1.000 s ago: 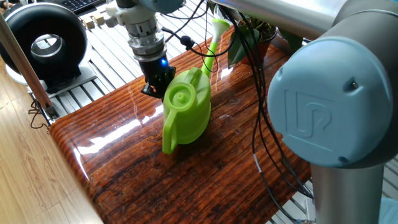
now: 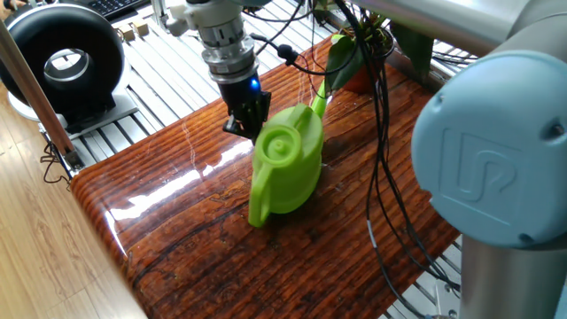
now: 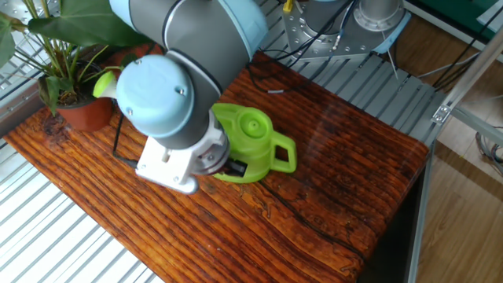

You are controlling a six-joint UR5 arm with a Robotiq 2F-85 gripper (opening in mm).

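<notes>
A light green watering can (image 2: 288, 159) is over the wooden tabletop, its handle toward the front and its spout toward the plant. My gripper (image 2: 252, 127) is at the can's left side in exterior view 1, shut on it as far as shows; the exact contact is hidden. From exterior view 2, the dark fingers (image 3: 234, 167) meet the near side of the green can (image 3: 253, 145), and the arm covers most of the spout. The spout's tip (image 3: 105, 84) shows beside the potted plant (image 3: 85, 110). Whether the can clears the table is hard to tell.
Black cables (image 2: 376, 168) hang between exterior view 1's camera and the table. A round black object (image 2: 62, 62) stands beyond the table's left edge. The front and left of the wooden tabletop (image 2: 213, 266) are clear.
The watering can and my gripper have moved together to the right in exterior view 1. The spout's end has come lower, close to the plant, and is now partly hidden by leaves and cables.
</notes>
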